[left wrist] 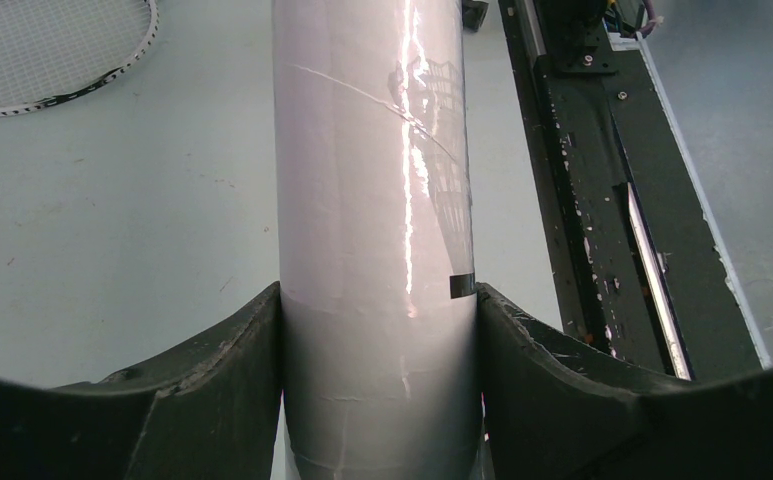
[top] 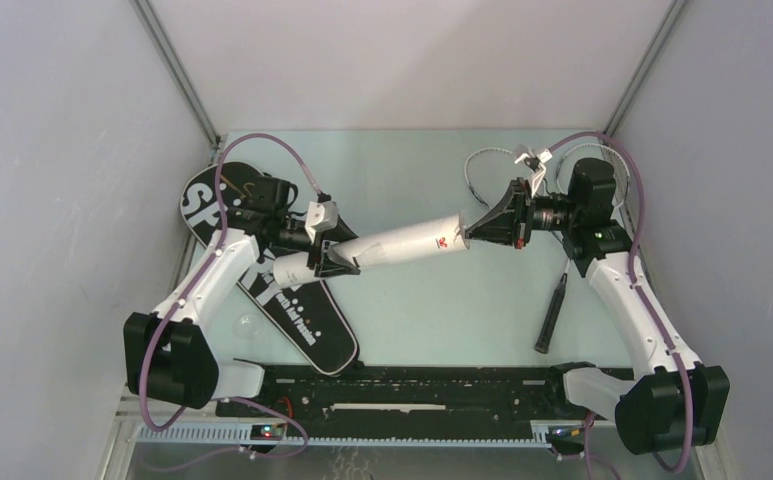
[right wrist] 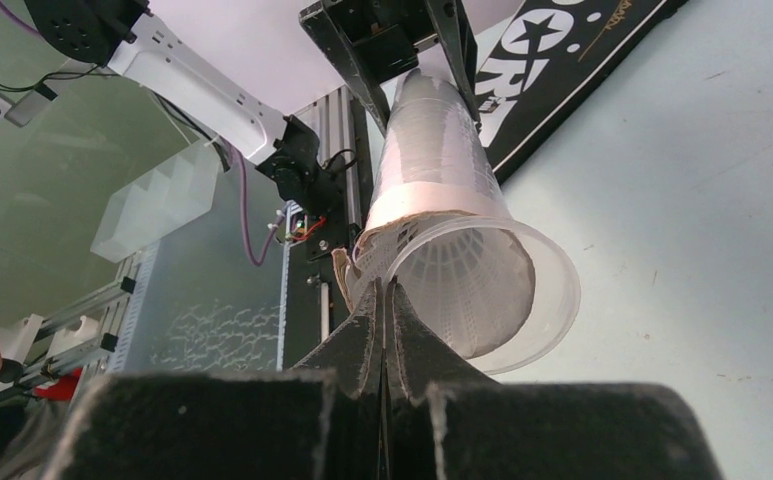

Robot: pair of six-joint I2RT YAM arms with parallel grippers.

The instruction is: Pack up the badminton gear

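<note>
My left gripper (top: 338, 262) is shut around the long white shuttlecock tube (top: 402, 244), which hangs above the table. In the left wrist view the tube (left wrist: 377, 180) fills the space between the finger pads. Its open mouth faces right and shows a mesh shuttlecock skirt (right wrist: 452, 275) inside. A clear round lid (right wrist: 559, 300) overlaps that mouth, offset from it rather than squarely on. The right gripper is shut, with the lid's thin edge at its fingertips. Under the left arm lies the black racket bag (top: 307, 325) with white lettering.
Rackets lie at the right; one rim (top: 477, 165) shows behind the right gripper, and a dark handle (top: 552, 315) points toward the front. A clear disc (top: 247, 325) rests on the table at left. The middle of the table (top: 422, 310) is bare.
</note>
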